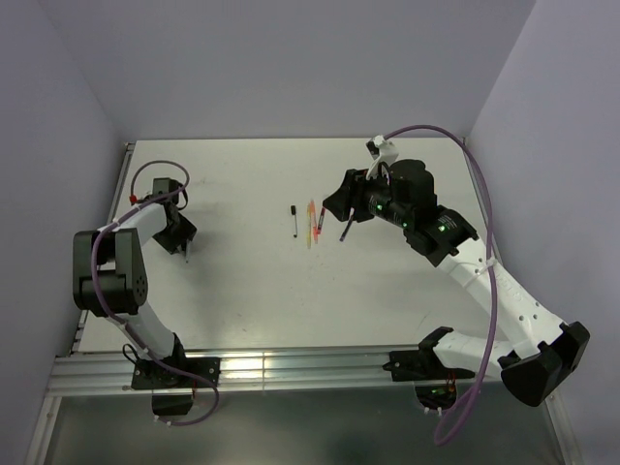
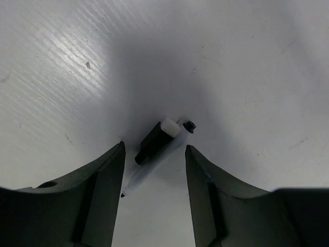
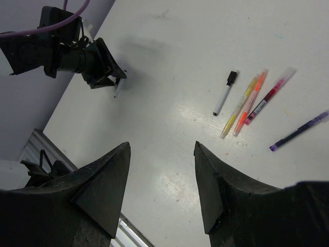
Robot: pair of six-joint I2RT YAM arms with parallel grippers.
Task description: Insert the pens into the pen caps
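In the left wrist view, a pale pen (image 2: pixel 160 156) with dark ends slants across the gap of my open left gripper. A short black cap-like piece (image 2: pixel 153 142) with a white end lies against the pen; whether it sits on it or beside it I cannot tell. In mid-table are a white marker with a black top (image 3: pixel 224 93), a yellow pen (image 3: pixel 239 107), an orange pen (image 3: pixel 251 102), a red pen (image 3: pixel 270 96) and a dark purple pen (image 3: pixel 299 131). My right gripper hangs open and empty near them.
Bare white table (image 1: pixel 242 291) stretches between the left arm and the middle pens. Grey walls (image 1: pixel 291 68) border the back and sides, and a metal rail (image 1: pixel 291 365) runs along the front edge. Purple hoses (image 1: pixel 489 223) loop off both arms.
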